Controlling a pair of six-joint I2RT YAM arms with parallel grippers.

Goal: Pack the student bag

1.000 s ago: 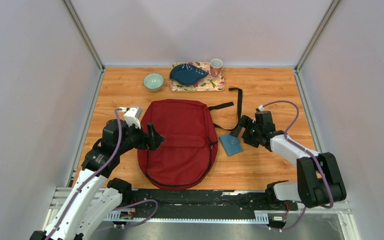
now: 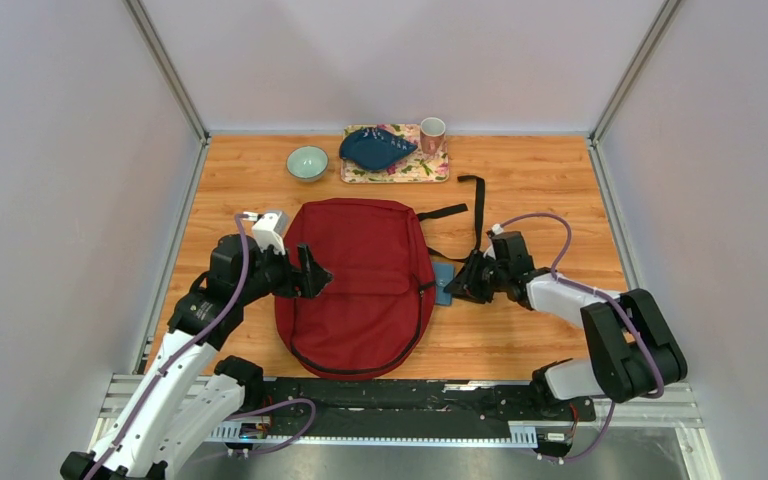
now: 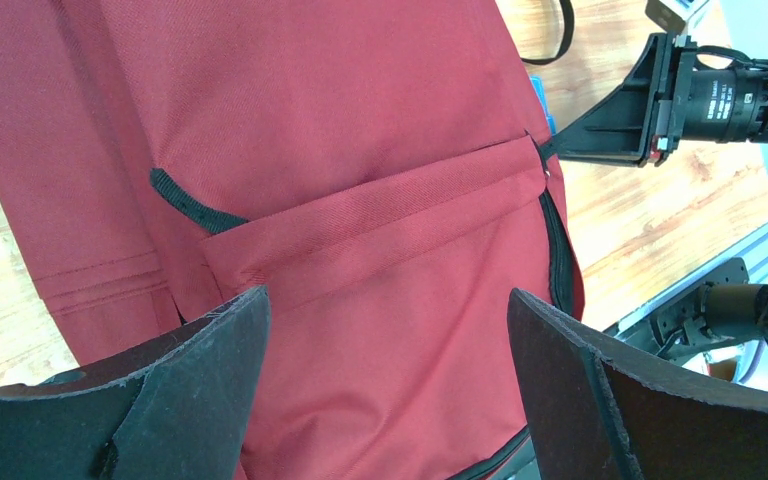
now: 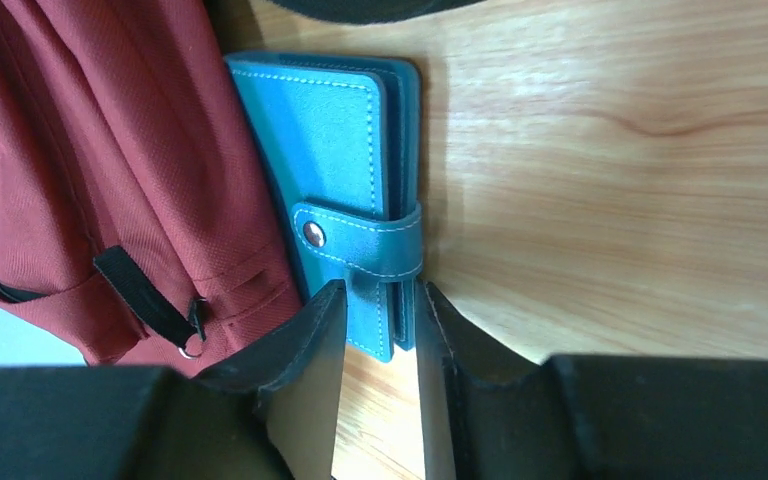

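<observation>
A red backpack [image 2: 360, 240] lies flat mid-table; its folded pocket edge [image 3: 390, 210] fills the left wrist view. My left gripper [image 2: 312, 270] hangs over its left part, open and empty. Against the bag's right side is a blue notebook [image 2: 443, 285] with a snap strap [image 4: 360, 240]. My right gripper reaches its near end, fingers partly apart, with one fingertip [image 4: 332, 310] over the cover and the other at the right edge. A corner of the notebook shows between them; whether they grip it is unclear.
At the back, a floral tray [image 2: 400, 174] holds a dark blue cap [image 2: 375, 148] and a cup [image 2: 433, 136]. A green bowl [image 2: 307, 163] stands left of it. Black straps [image 2: 479, 215] trail right of the bag. Bare table lies beyond.
The notebook has turned straighter and shifted left against the bag. My right gripper has moved left and slightly down over it. Apart from a slight early shift, the left arm stays put.
</observation>
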